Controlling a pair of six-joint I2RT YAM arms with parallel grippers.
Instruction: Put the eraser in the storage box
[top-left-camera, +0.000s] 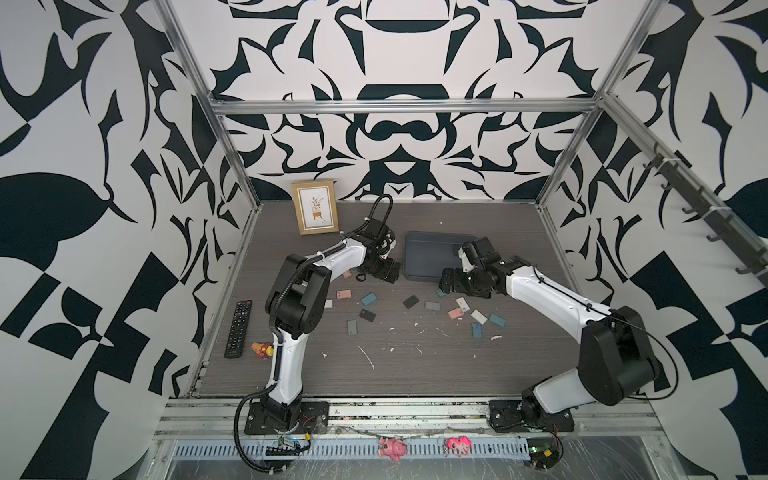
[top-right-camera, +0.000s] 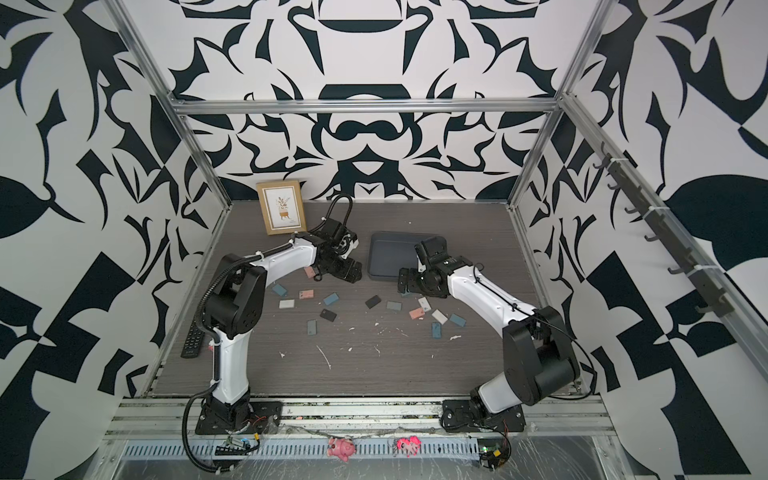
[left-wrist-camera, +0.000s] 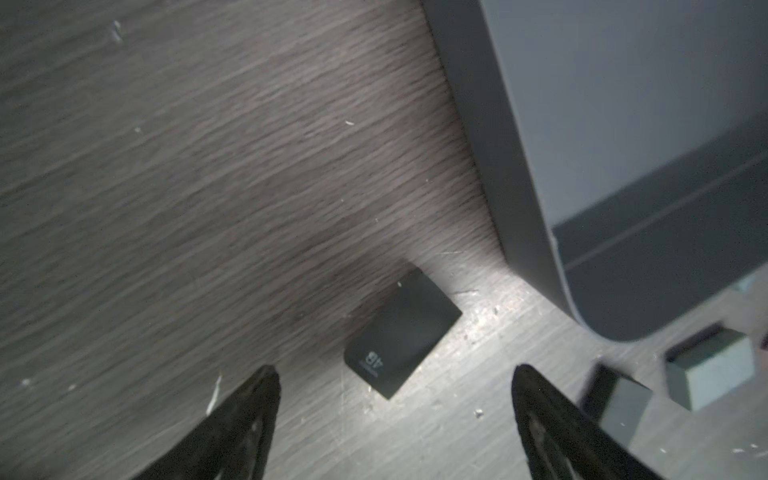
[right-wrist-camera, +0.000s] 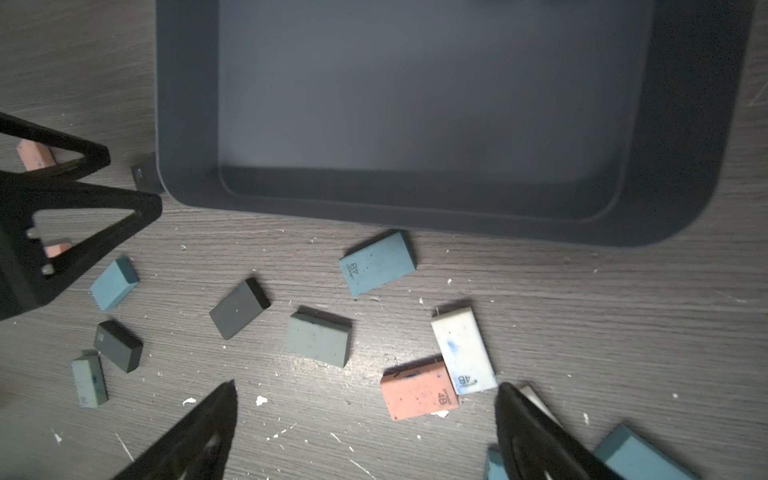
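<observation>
A black eraser (left-wrist-camera: 404, 332) lies flat on the table beside the storage box's corner. My left gripper is above it, fingers apart, the eraser showing between them in the left wrist view with nothing gripped. The dark grey storage box (top-left-camera: 428, 244) stands at the back centre, its inside appearing empty where visible. At its front right, my right gripper is open and empty over the table. A blue eraser (right-wrist-camera: 380, 264) lies just in front of the box; a white eraser (right-wrist-camera: 465, 352) touches a pink eraser (right-wrist-camera: 420, 390) farther forward.
Several more erasers are scattered across the middle, including a grey eraser (right-wrist-camera: 318, 337). A picture frame (top-left-camera: 315, 207) stands back left, and a remote (top-left-camera: 238, 329) lies front left. The table's front centre is mostly free apart from small scraps.
</observation>
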